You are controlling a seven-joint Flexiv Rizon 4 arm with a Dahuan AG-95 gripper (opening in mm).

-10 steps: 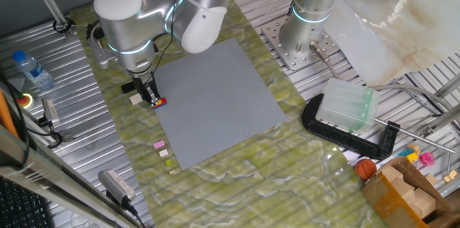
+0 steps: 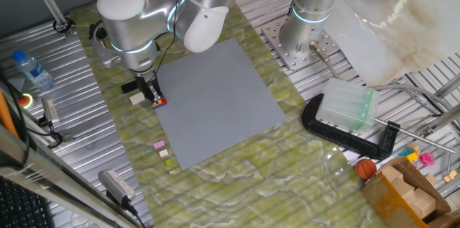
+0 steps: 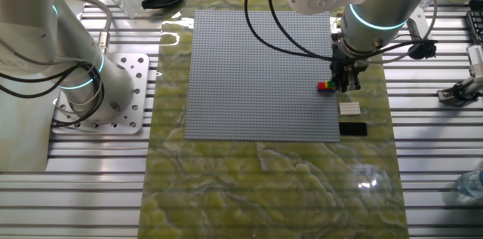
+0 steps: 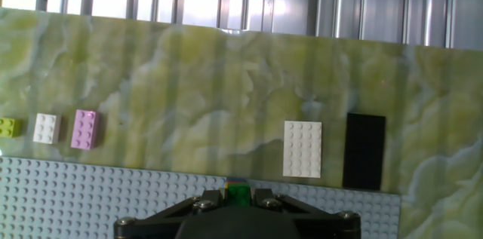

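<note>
My gripper is at the grey baseplate's far edge in the wrist view, its fingers closed around a green brick [image 4: 238, 192]. A sliver of orange and blue shows just beyond that brick. In exterior view 2, small red [image 3: 322, 86], yellow and green pieces sit together at the right edge of the grey baseplate [image 3: 256, 81], right beside the gripper [image 3: 346, 84]. Exterior view 1 has the same coloured cluster [image 2: 159, 102] under the fingertips at the baseplate's left edge. Whether the green brick is pressed fully onto the pieces below cannot be seen.
Off the baseplate lie a white plate brick [image 4: 303, 149], a black one [image 4: 364, 151], and pink [image 4: 84, 130], white [image 4: 47, 128] and lime [image 4: 8, 127] bricks. Most of the baseplate is bare. A black clamp [image 2: 345, 138] and a cardboard box [image 2: 402, 199] stand to the right.
The arm and gripper have shifted very slightly to the right in exterior view 1. The bricks and baseplate look unmoved.
</note>
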